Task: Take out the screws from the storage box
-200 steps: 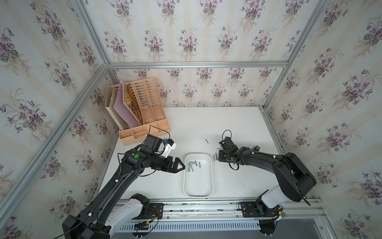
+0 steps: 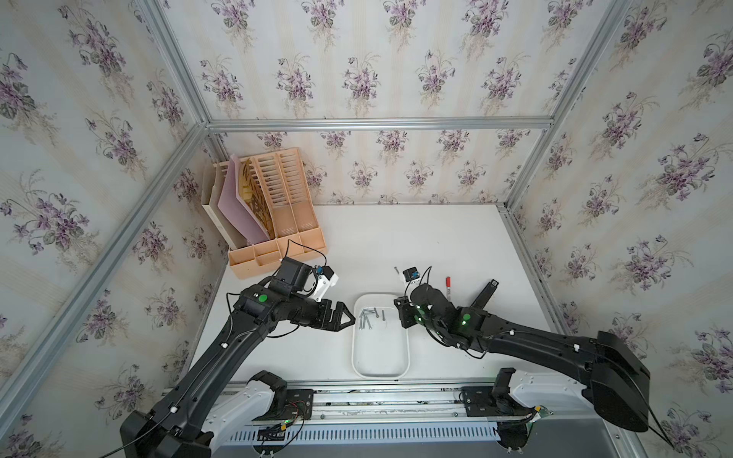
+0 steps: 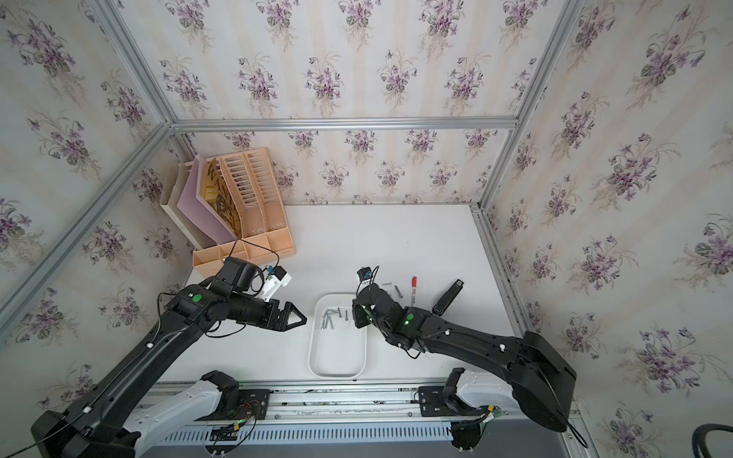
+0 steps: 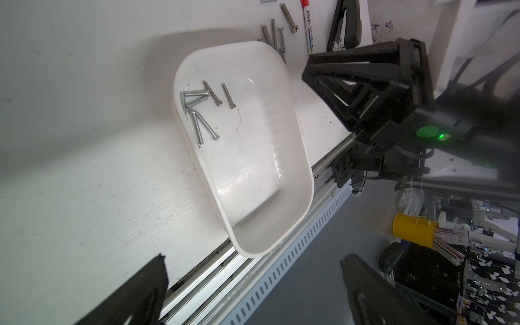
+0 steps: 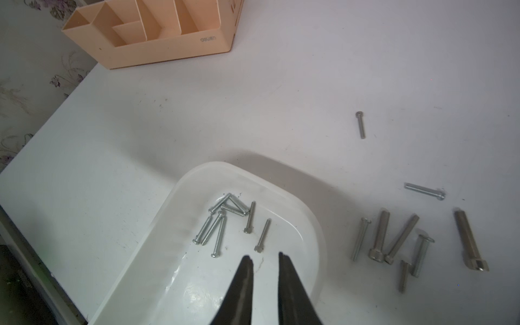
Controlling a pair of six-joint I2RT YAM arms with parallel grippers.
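In the left wrist view the white storage box (image 4: 296, 124) holds several silver screws, clustered towards one end by the wall. One screw (image 5: 263, 235) lies a little apart from that group, in line with the gap of my right gripper. Its fingers stand narrowly apart with nothing between them, above the box's right side. My left gripper (image 2: 348, 314) hangs at the box's left side, its fingers wide apart and empty. Outside the box, several loose screws rest on the table, among them a thick bolt (image 5: 470, 241) and a short screw (image 5: 360, 125).
A peach desk organizer (image 2: 276, 248) with folders stands at the back left. To the right lie a red-capped marker (image 3: 414, 288) and a black object (image 3: 448, 297). The table (image 2: 427, 229) behind the box is mostly clear.
My right gripper has moved left from above the loose screws to the box's right side, and now appears higher. The left arm and the screws in the box have not visibly moved.
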